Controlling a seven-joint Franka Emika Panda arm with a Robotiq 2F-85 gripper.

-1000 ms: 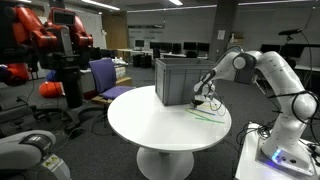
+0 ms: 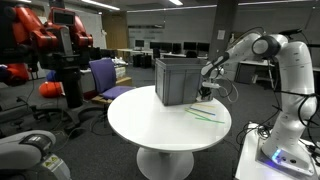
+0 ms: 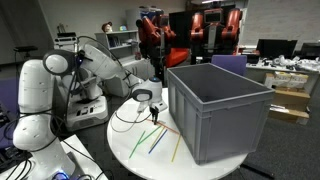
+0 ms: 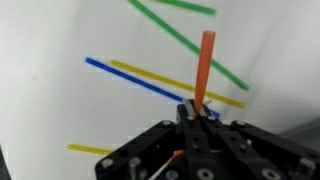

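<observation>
My gripper is shut on a thin orange stick (image 4: 205, 65) in the wrist view. One end of the stick reaches well out past the fingertips, and a bit of orange shows lower among the fingers. Behind it on the white table lie a long green stick (image 4: 185, 35), a shorter green one at the top edge, a blue stick (image 4: 135, 78), and two yellow pieces, one beside the blue (image 4: 170, 79) and one at lower left. In exterior view 2 the gripper (image 3: 154, 118) hangs low over the table near these sticks.
A large grey open-topped box (image 3: 235, 115) stands close to the gripper at the table's edge. Much of the round white table (image 2: 145, 120) is bare. A loose cable hangs from the arm (image 3: 115, 65).
The arm's wrist has moved up and to the right in exterior view 1, toward the arm's base. The box and table have stayed put.
</observation>
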